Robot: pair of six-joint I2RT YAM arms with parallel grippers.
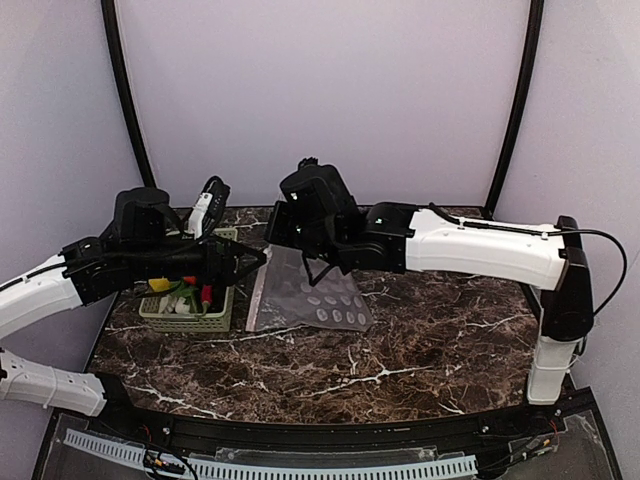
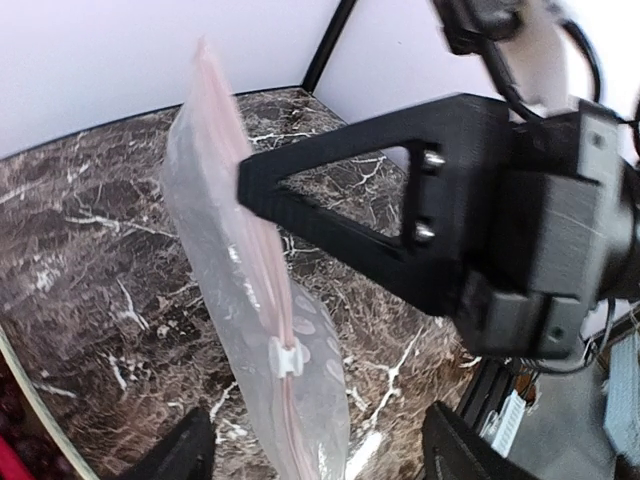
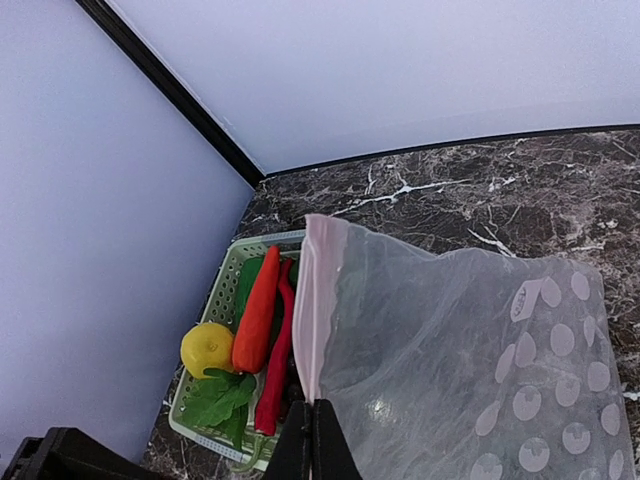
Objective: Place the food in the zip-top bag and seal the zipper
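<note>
The translucent zip top bag (image 1: 305, 295) hangs upright from my right gripper, which is shut on its pink-edged zipper top near the centre of the top view. In the left wrist view the zipper (image 2: 255, 250) runs downward with a white slider (image 2: 287, 357) on it. My left gripper (image 1: 240, 260) is just left of the bag, its fingers apart below the slider with nothing seen held. A basket (image 3: 185, 400) left of the bag holds a carrot (image 3: 258, 310), red pepper (image 3: 273, 400), yellow lemon-like item (image 3: 207, 348) and greens (image 3: 215, 400).
The marble table (image 1: 430, 350) is clear at the right and front. Walls close in the back and both sides. The two arms are close together over the bag.
</note>
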